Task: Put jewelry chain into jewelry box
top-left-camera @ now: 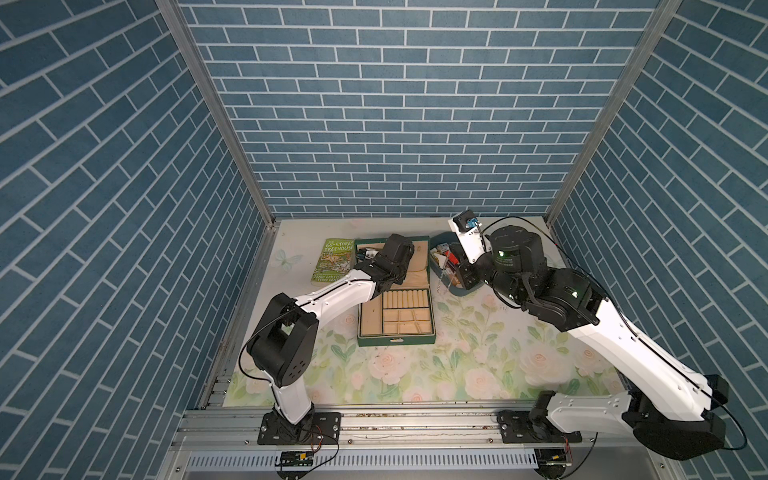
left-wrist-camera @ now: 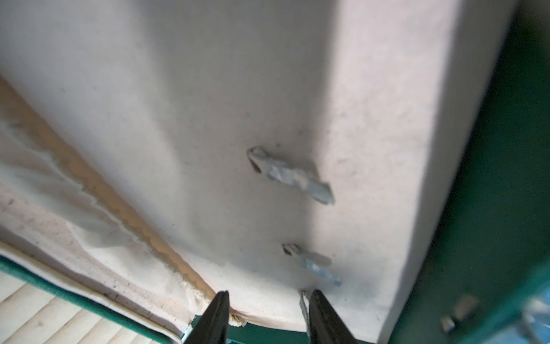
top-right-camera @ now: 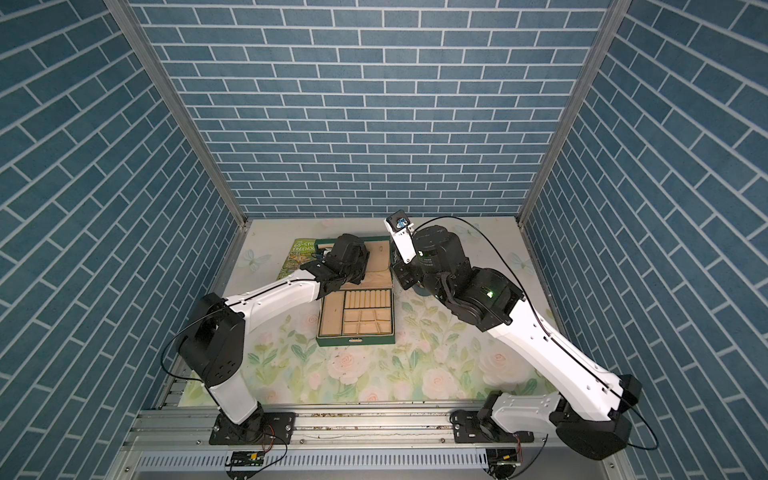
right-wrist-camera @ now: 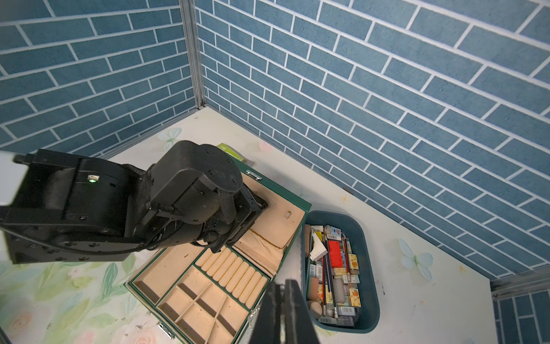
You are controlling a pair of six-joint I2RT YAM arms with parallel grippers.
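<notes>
The jewelry box (top-left-camera: 395, 340) lies open with its lid (right-wrist-camera: 279, 213) laid back. Compartments and ring rolls (right-wrist-camera: 232, 275) show in its tray. At the lid's pale inner face, my left gripper stands part open, its fingers apart near small metal hooks (left-wrist-camera: 292, 176). Nothing is seen held there. To the right of the box, up in the air, my right gripper is shut. A thin silvery jewelry chain (right-wrist-camera: 252, 317) shows beside its fingers, seemingly hanging from them; its hold is partly hidden. The left arm covers part of the lid.
A dark bin (right-wrist-camera: 368, 286) full of small packages stands right of the box. A green book (top-left-camera: 334, 260) lies left of the lid. The flowered table is otherwise clear in front and at the right.
</notes>
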